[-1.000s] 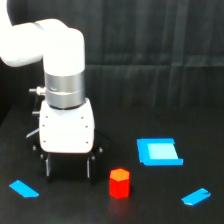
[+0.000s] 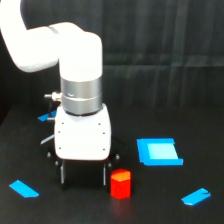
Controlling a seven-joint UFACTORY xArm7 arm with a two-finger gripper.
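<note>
A small red-orange hexagonal block [image 2: 120, 185] sits on the dark table near the front of the camera view, right of the middle. My gripper [image 2: 84, 176] points down just to its left, below the white hand. Its two thin dark fingers stand well apart, with no object visible between them. The right finger [image 2: 105, 173] is close to the block's left side in the picture; whether they touch cannot be told.
A blue square with a pale centre [image 2: 161, 152] lies on the table behind and right of the block. Blue strips lie at the front left [image 2: 24, 188] and front right [image 2: 196, 197]. Another bit of blue [image 2: 44, 117] shows behind the arm. A dark curtain [image 2: 160, 60] hangs at the back.
The arm and gripper have moved right and slightly down in the picture, closer to the block. The block and the blue pieces have stayed in place.
</note>
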